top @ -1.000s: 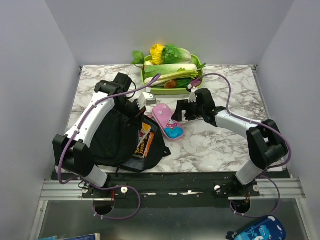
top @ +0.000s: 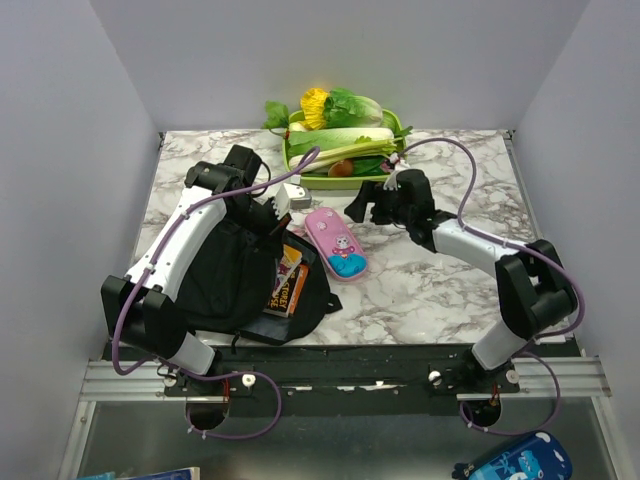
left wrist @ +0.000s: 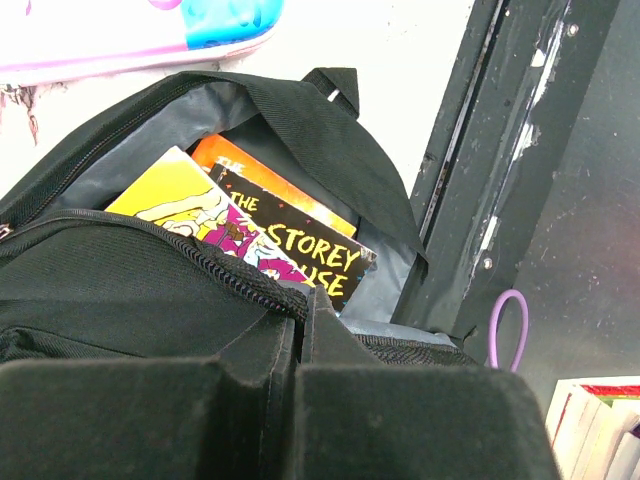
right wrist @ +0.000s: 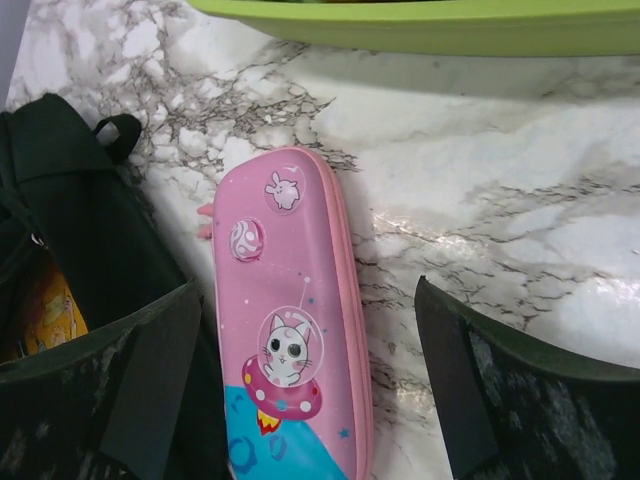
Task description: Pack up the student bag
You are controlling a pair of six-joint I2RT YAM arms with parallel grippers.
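The black student bag (top: 220, 280) lies open at the table's left, books (left wrist: 280, 230) inside, one orange, one black lettered "STOREY", one yellow comic. My left gripper is shut on the bag's zippered edge, lifting it over the books. A pink pencil case (top: 336, 243) with cartoon stickers and a blue end lies flat just right of the bag. My right gripper is open above the pencil case, which sits between and below its fingers in the right wrist view.
A green basket (top: 345, 180) of vegetables stands at the back, a small pale object (top: 300, 197) in front of it. The table's right part is clear. A blue case (top: 515, 460) and more books (left wrist: 595, 425) lie beyond the front edge.
The right arm moved inward over the pencil case and has since shifted back a little to the right. The left arm and bag have not visibly moved.
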